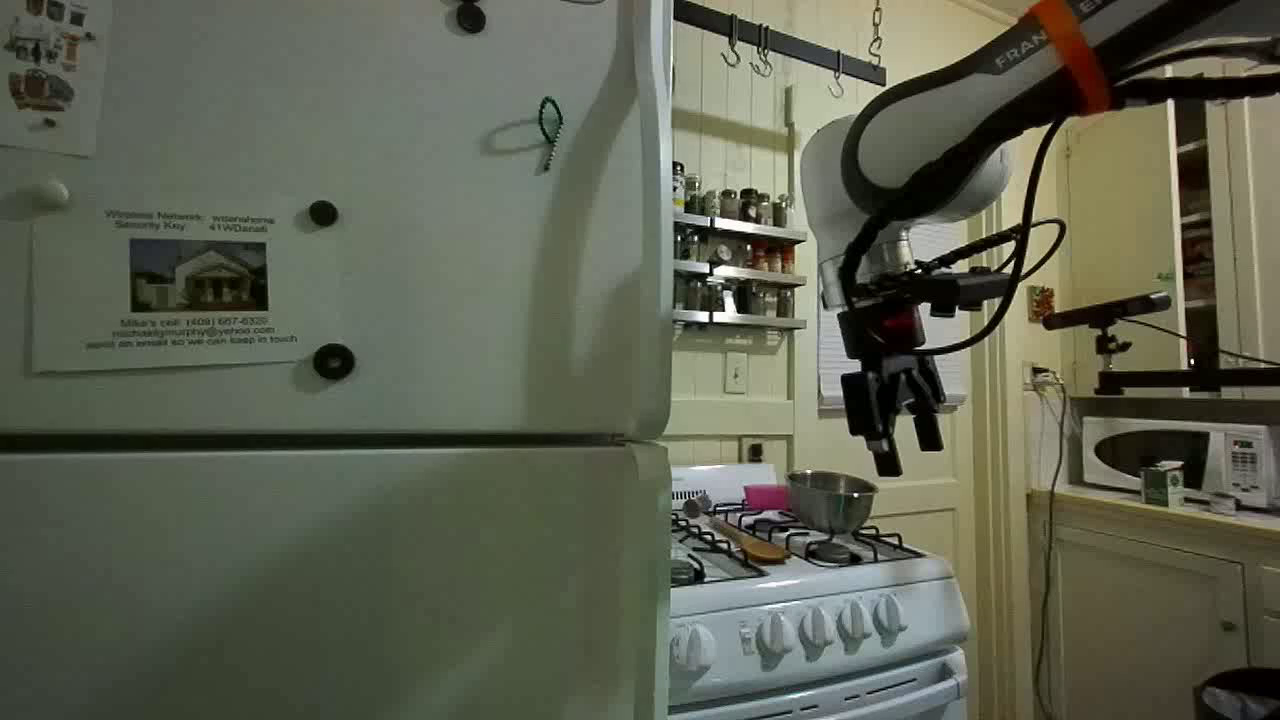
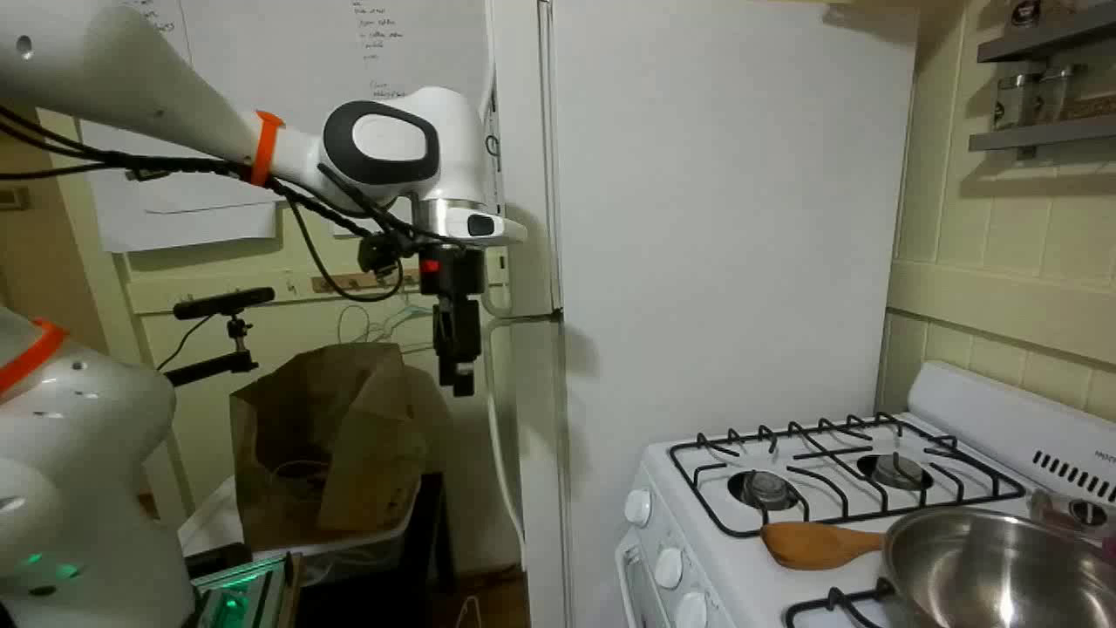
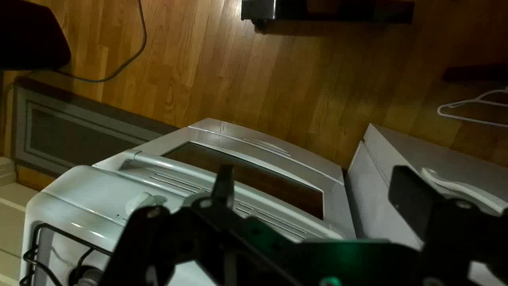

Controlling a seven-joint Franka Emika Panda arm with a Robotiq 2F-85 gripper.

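My black gripper (image 1: 908, 450) hangs fingers down in the air, with the stove beyond and below it in exterior view 1. In the wrist view its fingers (image 3: 222, 186) stand wide apart, open, and nothing is between them. Seen edge-on in exterior view 2, the gripper (image 2: 461, 387) is left of the white fridge (image 2: 722, 209). On the white stove (image 1: 816, 588) a steel bowl (image 1: 830, 502) sits on a grate, with a wooden spoon (image 1: 753, 542) lying beside it. A pink object (image 1: 765, 497) is partly behind the bowl.
The fridge's door fills the left of exterior view 1. A microwave (image 1: 1170, 462) stands on the right counter. A paper bag (image 2: 335, 450) is behind the arm. Wooden floor (image 3: 295, 81) shows in front of the stove, with a white hanger (image 3: 471, 107) lying on it.
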